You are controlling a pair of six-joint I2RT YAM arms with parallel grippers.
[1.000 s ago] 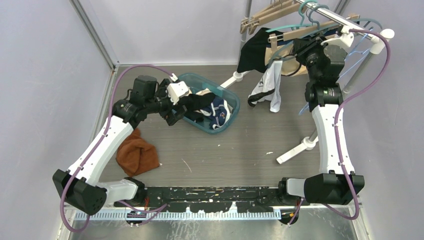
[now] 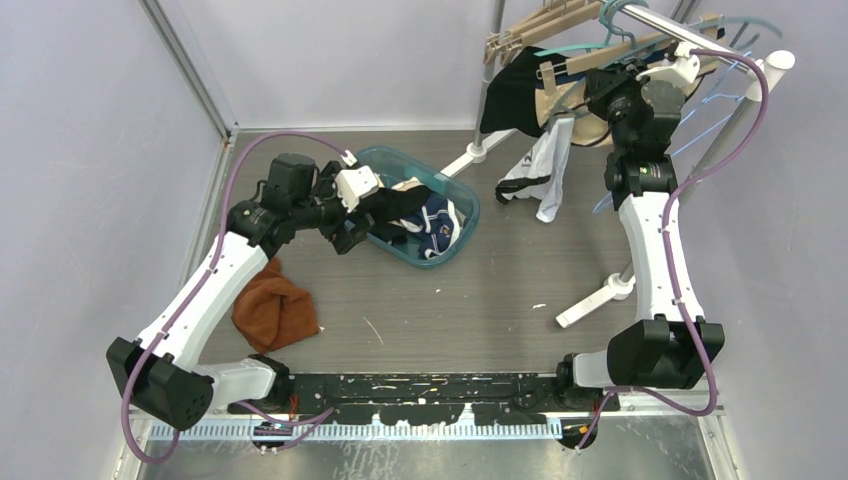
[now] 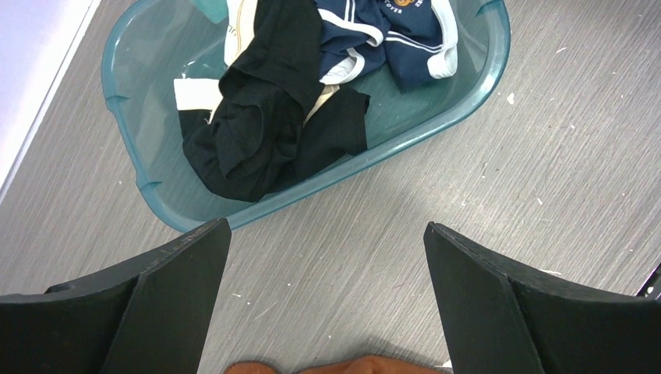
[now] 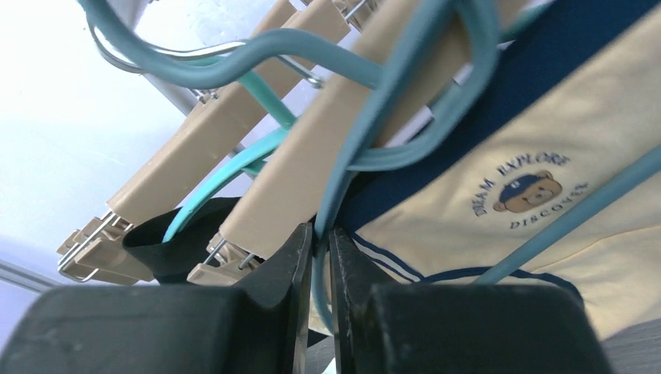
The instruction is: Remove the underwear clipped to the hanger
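Up at the rack, the fingers of my right gripper are close together on a blue-grey plastic hanger (image 4: 343,167). Behind it, a cream garment with a bear print (image 4: 460,226) and a navy band hangs below a wooden clip hanger (image 4: 300,160). A black garment (image 2: 522,92) hangs to the left, beside a white one with a dark stripe (image 2: 547,172). Which of these is underwear, I cannot tell. My left gripper is open and empty, just outside the teal basket (image 3: 323,181), where black (image 3: 261,125) and navy clothes (image 3: 413,39) lie.
Several wooden and plastic hangers crowd the rack's rail (image 2: 690,35). A rack foot (image 2: 592,302) reaches across the floor at right. Brown cloth (image 2: 272,308) lies under the left arm. The middle of the floor is clear.
My right arm has shifted slightly to the left and up in the top view. Hangers and the white garment by it have swung a little to the right. The left arm stays still.
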